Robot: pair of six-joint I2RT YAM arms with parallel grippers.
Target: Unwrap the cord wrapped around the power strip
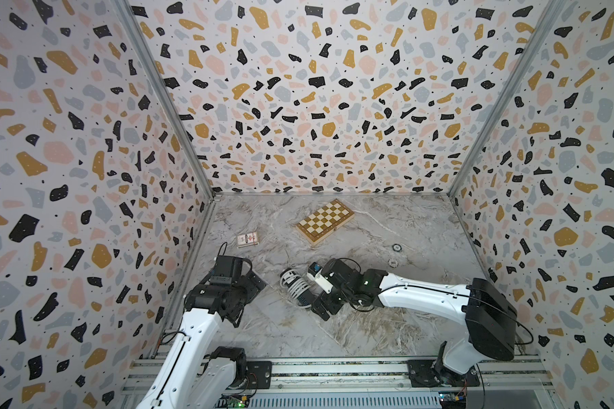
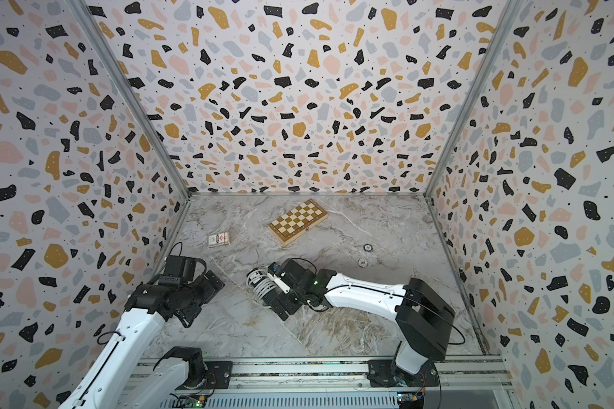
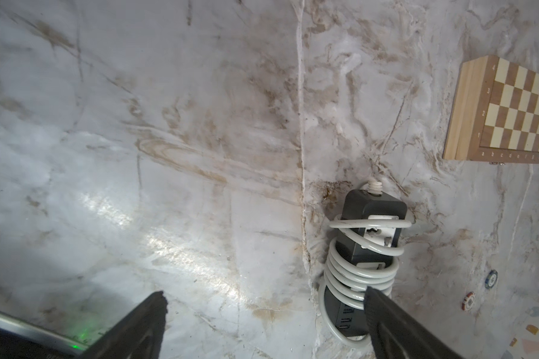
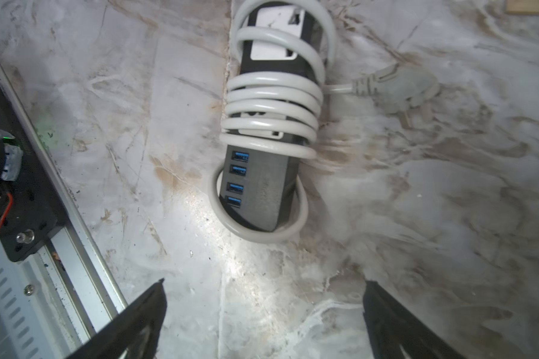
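Note:
The dark power strip [image 3: 353, 320] [image 4: 257, 185] lies on the marble table with its white cord [image 3: 359, 272] [image 4: 269, 95] coiled several times around it. A white plug [image 4: 401, 89] lies beside it in the right wrist view. My left gripper is open with nothing between its fingers, above the table left of the strip. My right gripper is open over the strip's USB end, its fingertips apart and empty, partly covering the strip in the top views.
A wooden chessboard [image 1: 324, 219] lies at the back centre, a card box [image 1: 247, 238] at the back left, and two round chips [image 1: 396, 248] to the right. Patterned walls bound three sides; a metal rail runs along the front edge.

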